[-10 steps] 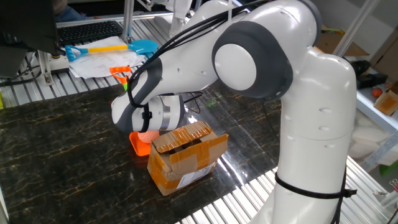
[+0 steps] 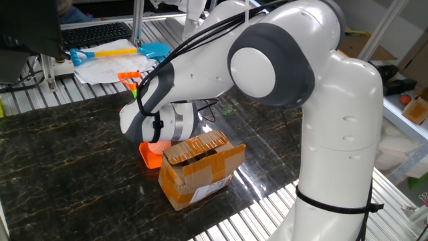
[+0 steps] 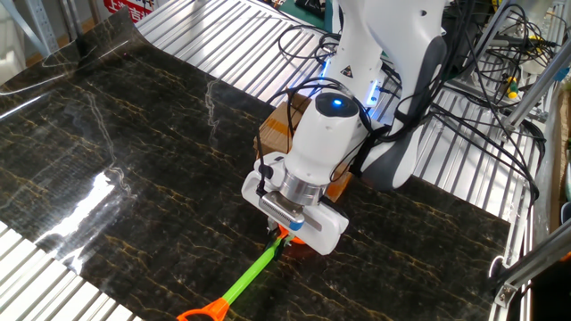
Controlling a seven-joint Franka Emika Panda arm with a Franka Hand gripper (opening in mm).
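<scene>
A toy shovel with a green shaft (image 3: 251,277) and an orange handle (image 3: 207,311) reaches in under my gripper (image 3: 281,235) in exterior view 2. The fingers point down at the shaft's upper end, near the blade. Whether they grip it or only stand around it cannot be made out. In exterior view 1 the shovel's orange blade (image 2: 152,159) shows below the wrist, with a round pinkish-orange thing (image 2: 160,146) at it; the arm hides the fingers there. Close beside the blade sits a cardboard box (image 2: 200,175) with brown tape, its top flaps partly raised.
The dark marbled mat (image 2: 73,174) is bare left of the box. Beyond its far edge, a blue and yellow toy shovel (image 2: 117,52) lies on white paper by a keyboard (image 2: 99,33). Cables (image 3: 464,134) hang near the arm's base.
</scene>
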